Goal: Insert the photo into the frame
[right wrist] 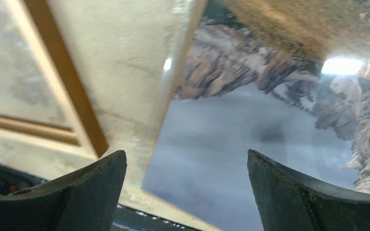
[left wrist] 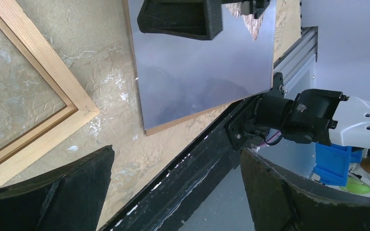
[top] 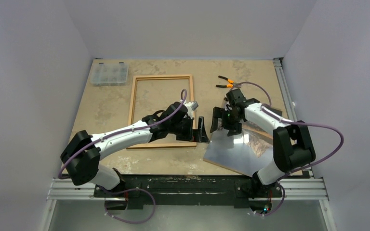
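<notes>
The photo (top: pixel 226 151), a flat glossy panel with a mountain picture, lies on the table's right side, partly under the right arm. Left of it lies the empty wooden frame (top: pixel 131 101), its lower right corner (left wrist: pixel 79 108) showing in the left wrist view. My left gripper (top: pixel 201 136) is open between the frame's right side and the photo's left edge, nothing between its fingers. Above the photo's upper left part hangs my right gripper (top: pixel 221 122), also open and empty. In the right wrist view the photo's left edge runs between the fingers.
Orange-and-black pliers (top: pixel 229 86) lie behind the photo. A clear plastic box (top: pixel 110 74) stands at the back left. A narrow strip of bare table separates frame and photo. Pale walls enclose the table's sides and back.
</notes>
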